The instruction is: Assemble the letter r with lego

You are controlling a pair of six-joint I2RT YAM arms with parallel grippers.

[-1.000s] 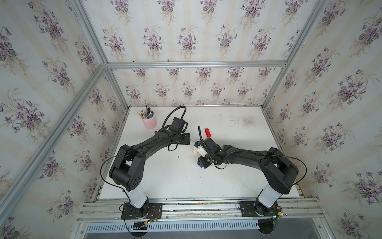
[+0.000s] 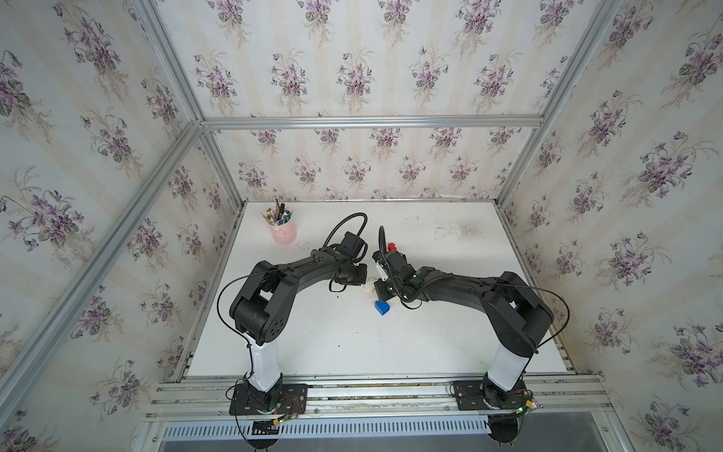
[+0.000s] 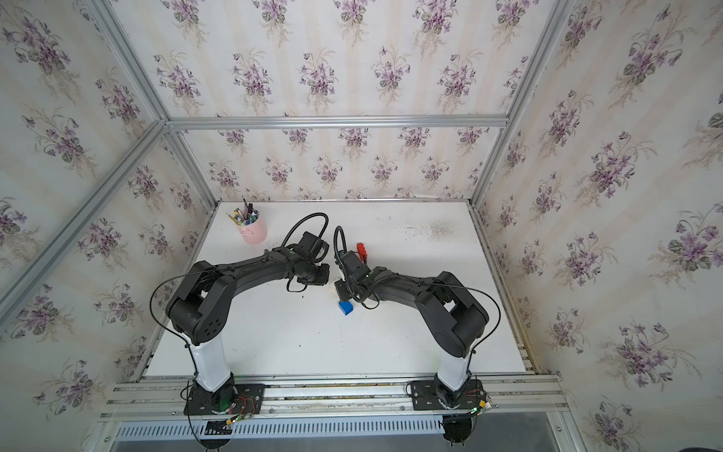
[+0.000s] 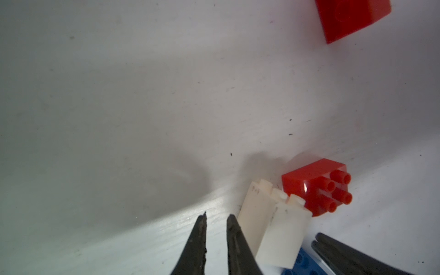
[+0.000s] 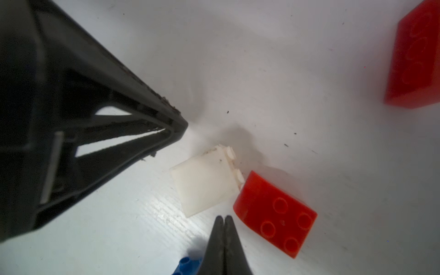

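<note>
In the left wrist view my left gripper is open by a narrow gap, with nothing between its fingers. Close to its right finger lies a white brick (image 4: pixel 281 236), studs pointing away. Against or very near the white brick's studs is a red brick (image 4: pixel 316 185), and a blue brick (image 4: pixel 304 263) shows partly at the bottom edge. The right wrist view has my right gripper shut and empty, its tips near the gap between the white brick (image 5: pixel 206 181), red brick (image 5: pixel 275 215) and half-hidden blue brick (image 5: pixel 185 265).
A longer red brick (image 5: pixel 417 59) lies apart, farther back. At the back left stands a pink cup (image 2: pixel 284 232) of pens. The two arms are close together over the bricks; the front and back right of the white table (image 2: pixel 444 222) are bare.
My left arm has come right and slightly forward, nearer the white brick. The right gripper has shifted back, so the blue brick now shows in front of it.
</note>
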